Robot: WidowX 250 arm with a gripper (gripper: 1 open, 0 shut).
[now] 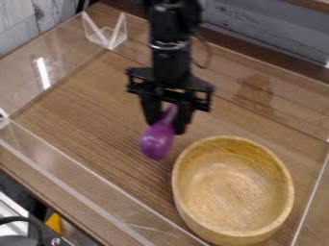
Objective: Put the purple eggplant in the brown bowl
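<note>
The purple eggplant (157,142) hangs tilted below my gripper (164,118), which is shut on its upper end. Its thick lower part points toward the camera and down, clear of the fingers. The large brown bowl (280,183), yellowish and empty, stands at the lower right. Eggplant and gripper are to the left of the bowl's upper-left rim, apart from it in this view. The dark fingers are blurred and partly hide the eggplant's top.
Bare wooden table (77,120) spreads to the left and to the right behind the arm. A clear, white-edged object (106,31) stands at the back left. Dark cable and a yellow item (53,223) lie at the lower-left corner, past the table edge.
</note>
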